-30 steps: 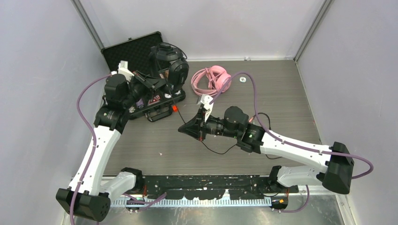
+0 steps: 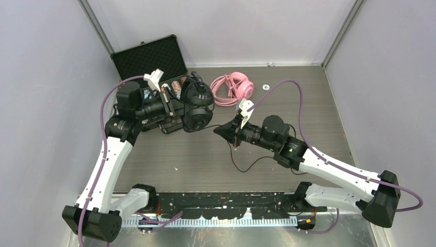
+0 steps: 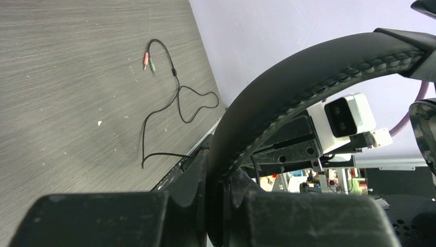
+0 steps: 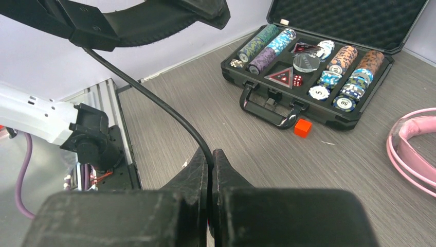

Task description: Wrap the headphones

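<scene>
Black headphones point(image 2: 198, 119) hang over the left part of the table, held up by my left gripper. Its fingers are shut on the padded headband point(image 3: 288, 82), which arcs across the left wrist view. My right gripper is shut on the black cable point(image 4: 169, 109), which runs up from its fingertips to the raised headphones. In the top view the cable between the two arms is short and slightly slack. Its loose end, with a red plug point(image 3: 146, 59) and a green plug point(image 3: 152, 65), lies on the table in the left wrist view.
An open black case point(image 4: 288, 77) of poker chips stands at the back left, with an orange cube point(image 4: 303, 127) in front of it. Pink headphones point(image 2: 241, 87) lie at the back middle, a small white disc point(image 2: 266, 87) to their right. The table's front middle is mostly bare.
The left gripper has turned the black headphones, bringing them rightward and toward the front. My right gripper has shifted right and slightly back with the cable. Both grips look unchanged.
</scene>
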